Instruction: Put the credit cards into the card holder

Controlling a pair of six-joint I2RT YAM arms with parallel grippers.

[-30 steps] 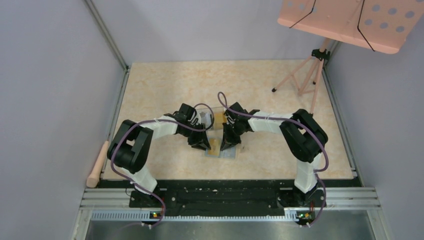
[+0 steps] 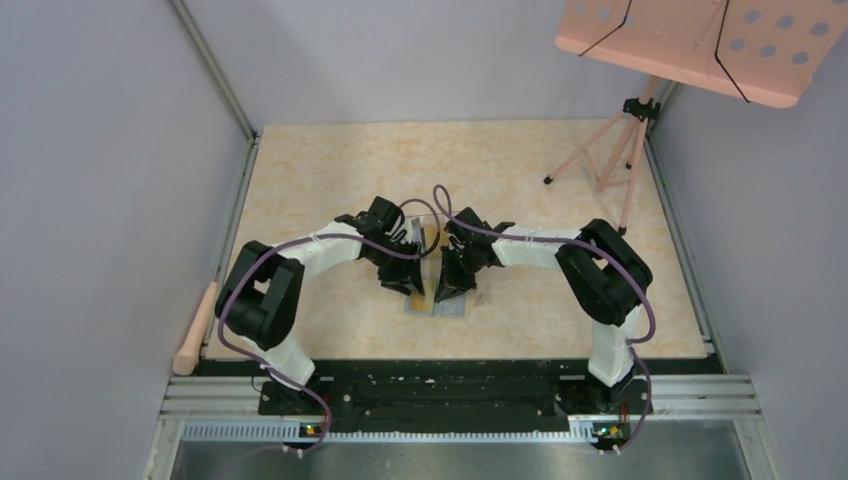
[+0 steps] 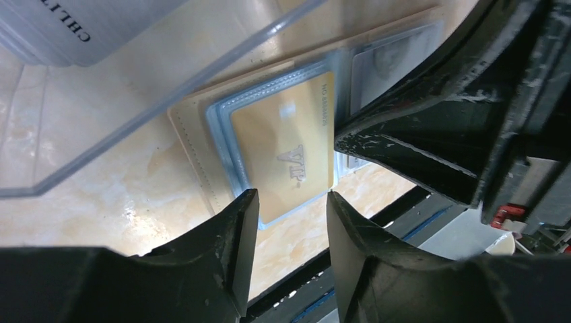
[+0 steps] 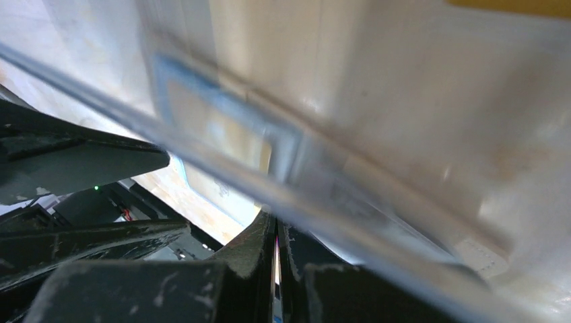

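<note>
In the left wrist view a gold card (image 3: 286,151) lies in a blue-rimmed, clear pocket of the card holder (image 3: 195,145). The neighbouring pocket (image 3: 394,67) looks greyish and is partly covered by the right gripper. My left gripper is open, its fingertips apart over the gold card's near end; whether they touch it, I cannot tell. In the right wrist view my right gripper is shut, with nothing showing between its fingers, beside the holder's middle. From above, both grippers hide much of the holder (image 2: 450,306).
Behind the holder stands a clear plastic container, its edge (image 3: 155,111) crossing the left wrist view. A silver card (image 3: 87,27) and another gold card (image 4: 518,5) show there. The two grippers are close together. Bare table (image 2: 340,170) surrounds this area.
My left gripper has shifted slightly right and is now over the gold card.
</note>
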